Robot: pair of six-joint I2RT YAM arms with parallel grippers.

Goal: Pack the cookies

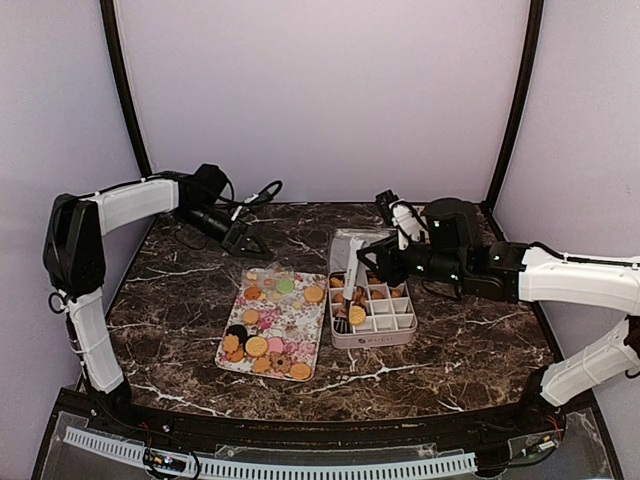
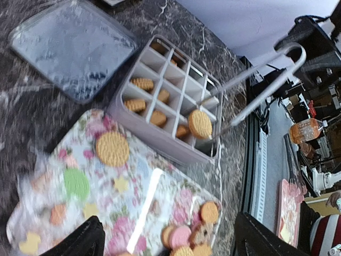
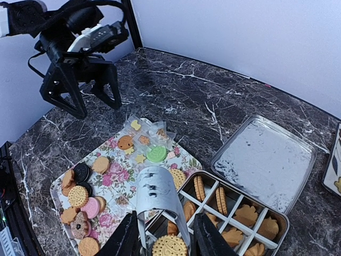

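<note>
Loose cookies, some in clear packets, lie on the floral tray (image 1: 272,322). The divided box (image 1: 375,338) holds cookies in several compartments, others empty. My right gripper (image 1: 365,258) is above the box with white tongs (image 3: 157,189) pointing down at a round cookie (image 3: 169,246) in a front compartment; whether the tong tips hold it, I cannot tell. My left gripper (image 1: 237,240) hangs open and empty above the back of the floral tray.
A clear lid or empty tray (image 3: 264,160) lies behind the box, and another tray (image 3: 333,170) at the right. The marble table is clear left of the floral tray.
</note>
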